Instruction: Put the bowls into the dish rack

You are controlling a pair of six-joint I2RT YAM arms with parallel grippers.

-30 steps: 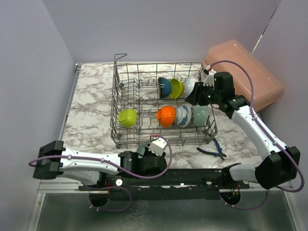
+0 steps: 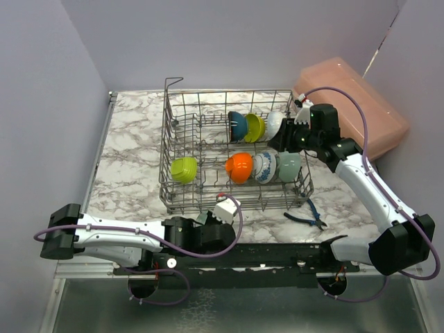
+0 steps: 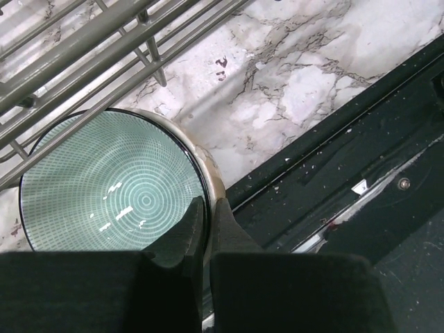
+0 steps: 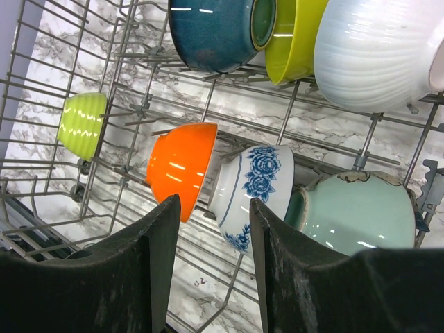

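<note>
In the left wrist view a pale green bowl [image 3: 111, 194] with a dark rim lies just beside the rack's bars [image 3: 83, 48]; my left gripper is shut at its rim, and whether the rim is between the fingertips is unclear. In the top view the rack [image 2: 173, 97] holds green [image 2: 183, 170], orange [image 2: 239, 167], blue-patterned [image 2: 264, 166], celadon [image 2: 289, 166], teal [image 2: 237, 126], yellow-green [image 2: 255, 127] and white [image 2: 274, 123] bowls. My right gripper is open above the rack, over the orange and blue-patterned bowls, nothing between its fingers.
Blue-handled pliers [image 2: 305, 218] lie at the rack's front right. A salmon-coloured box [image 2: 354, 104] sits at the back right. The counter left of the rack is clear.
My left arm has shifted slightly toward the left in the top view. The right arm and the bowls in the rack look unchanged.
</note>
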